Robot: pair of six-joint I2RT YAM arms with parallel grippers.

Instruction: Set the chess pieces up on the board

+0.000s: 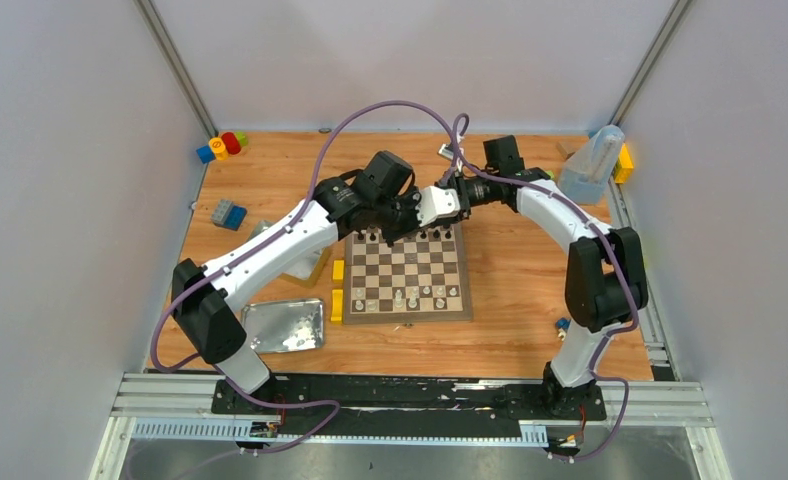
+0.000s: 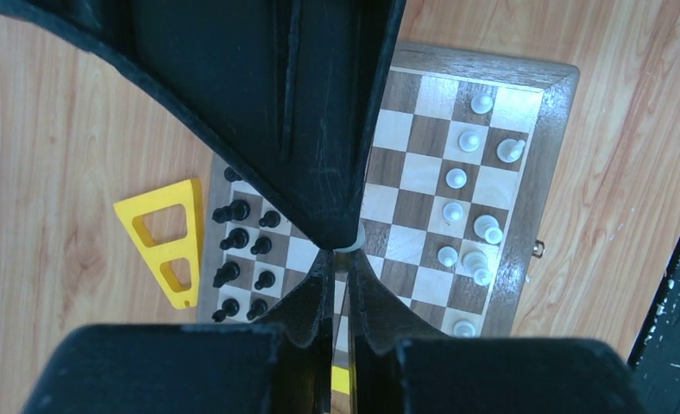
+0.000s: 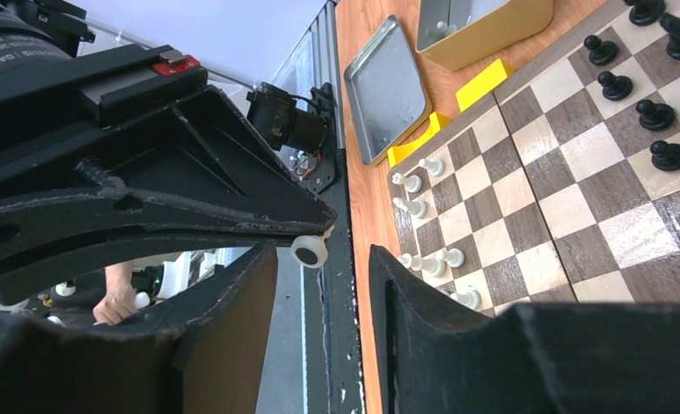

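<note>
Both grippers meet above the chessboard (image 1: 406, 275). My left gripper is shut on a small white chess piece (image 3: 309, 251), whose round end faces the right wrist camera. My right gripper is part open, its fingers either side of that piece, with a gap visible. In the left wrist view the right gripper's body covers the board's upper left. White pieces (image 2: 487, 228) and black pieces (image 3: 669, 155) stand along opposite sides of the board.
A yellow-walled box (image 3: 492, 43) and metal tray (image 1: 282, 325) lie left of the board, with yellow blocks (image 1: 337, 306) beside it. Toy bricks (image 1: 228, 215) sit farther left. A plastic container (image 1: 590, 165) stands back right; wood right of the board is mostly clear.
</note>
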